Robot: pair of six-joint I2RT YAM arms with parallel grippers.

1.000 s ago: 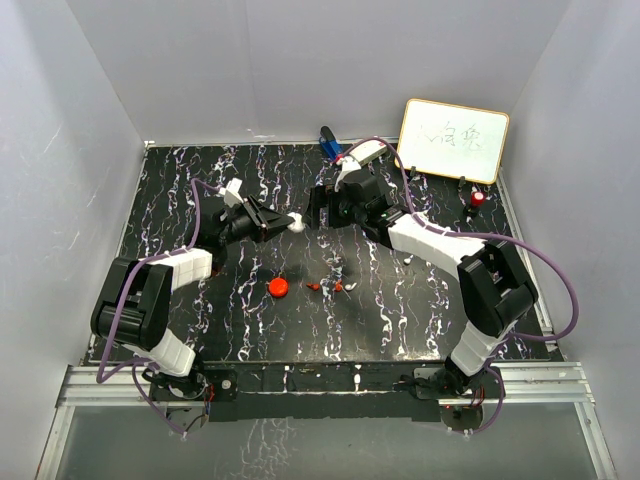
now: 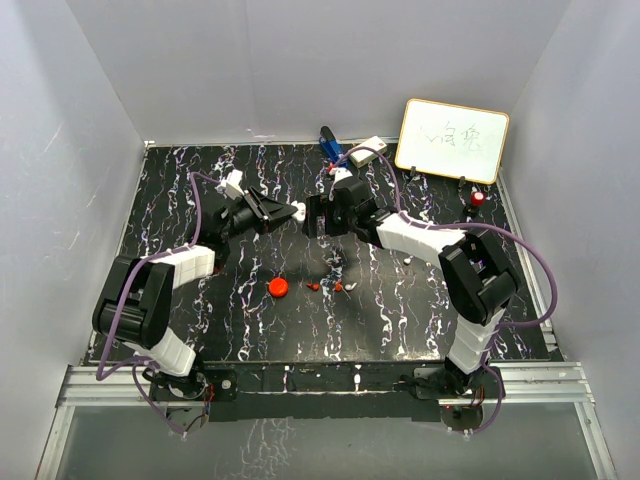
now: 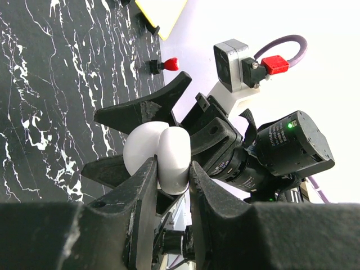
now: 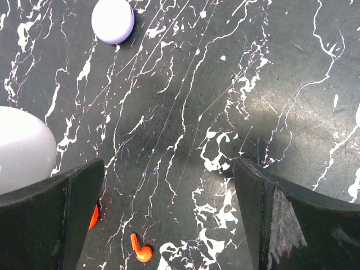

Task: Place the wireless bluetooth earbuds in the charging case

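My left gripper (image 2: 287,214) is shut on the white charging case (image 3: 173,157), holding it raised at the middle of the workspace; a rounded white part shows behind the part between its fingers. My right gripper (image 2: 314,216) stands open just right of the case, its black fingers on either side of it in the left wrist view, whether touching I cannot tell. In the right wrist view the case (image 4: 22,147) shows at the left edge, beside the finger. A small white piece (image 2: 350,286) lies on the table; whether it is an earbud is unclear.
A red round object (image 2: 278,287) and small orange pieces (image 2: 313,286) lie below the grippers. A whiteboard (image 2: 451,142), a blue object (image 2: 330,144) and a white box (image 2: 367,151) stand at the back, a red-topped object (image 2: 476,203) at right. The front of the table is largely clear.
The right arm has shifted slightly down and left, bringing its gripper closer to the case. The left gripper and case have moved slightly right and up.
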